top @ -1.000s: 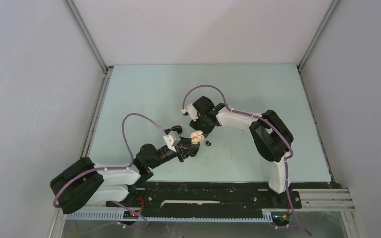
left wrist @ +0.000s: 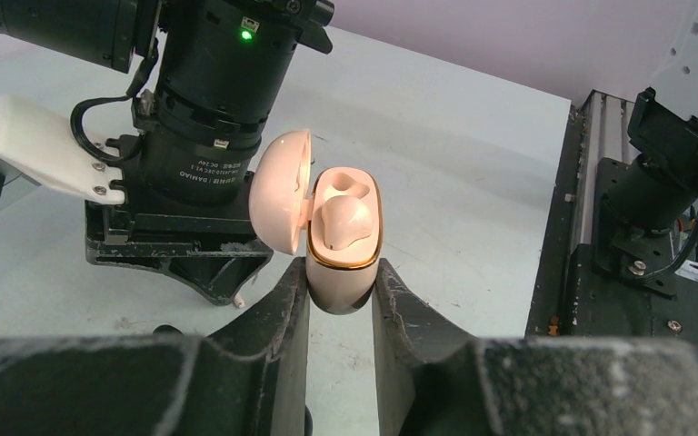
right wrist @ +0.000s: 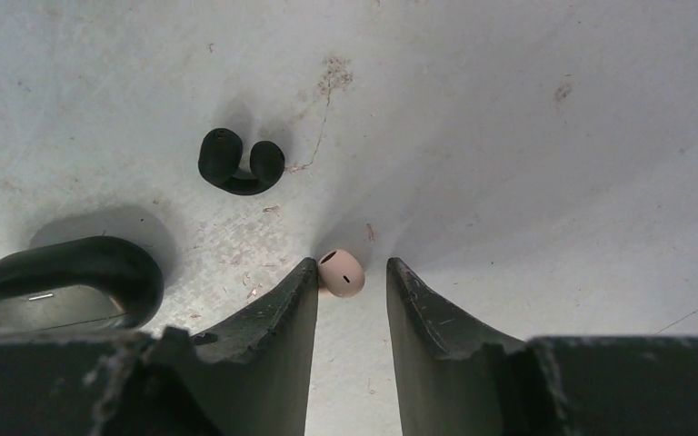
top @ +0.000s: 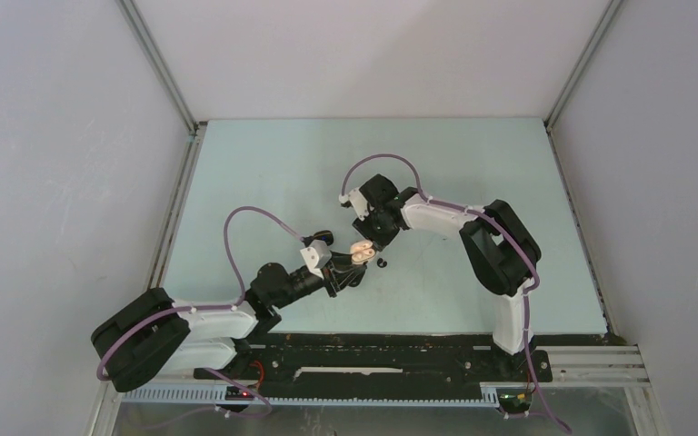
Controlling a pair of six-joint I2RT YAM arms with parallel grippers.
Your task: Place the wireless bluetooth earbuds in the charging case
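My left gripper is shut on the open pink charging case (left wrist: 344,236) with its gold rim, held upright with the lid to the side; one pink bud sits in it beside an empty hollow. My right gripper is part open low over the table, the tip of its left finger at a loose pink earbud (right wrist: 341,272) lying on the surface between the fingertips. In the top view the case (top: 362,252) is just below the right gripper's body.
A small black U-shaped piece (right wrist: 223,159) and a glossy black oval object (right wrist: 71,282) lie on the table (top: 463,163) near the loose earbud. The back and right of the table are clear.
My right arm has shifted slightly to the right over the last second. The left arm and the case have not visibly moved.
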